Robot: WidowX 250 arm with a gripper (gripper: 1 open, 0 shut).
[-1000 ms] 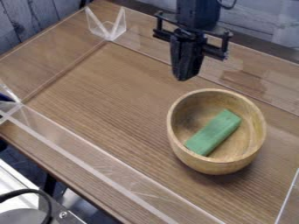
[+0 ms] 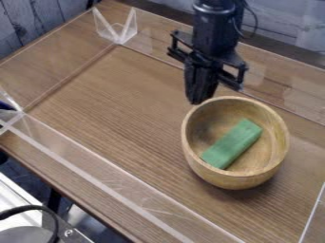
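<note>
My black gripper (image 2: 200,87) points down just above and behind the upper rim of a round tan bowl (image 2: 267,161). Its fingertips look close together, with nothing visible between them. A green block (image 2: 230,145) lies tilted inside the bowl.
The wooden table (image 2: 95,109) is clear to the left. A small clear angular object (image 2: 116,26) is at the back left. Dark curved fittings (image 2: 26,228) show at the lower left edge.
The arm has shifted and turned slightly, its upper part coming a little toward the viewer. The bowl and green block are unmoved.
</note>
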